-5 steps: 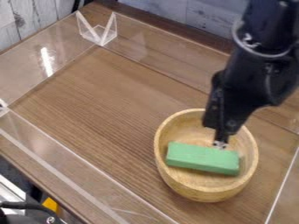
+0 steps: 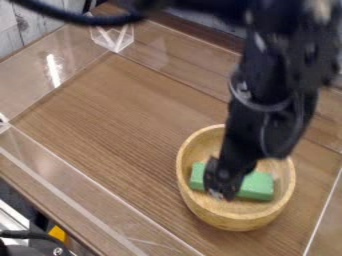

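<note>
A light wooden bowl (image 2: 201,205) sits on the wooden floor of the work area at the lower right, holding a green block (image 2: 257,185). My dark gripper (image 2: 247,166) is blurred over the bowl, its fingers reaching down over the block and hiding part of it. Whether the fingers touch the block, and how far apart they are, I cannot make out clearly.
The wooden surface (image 2: 107,130) to the left is clear. A clear plastic piece (image 2: 112,35) is at the back left. Low transparent edges run along the sides.
My gripper has come down from above the bowl toward the block, now covering more of it. The bowl and block look unmoved.
</note>
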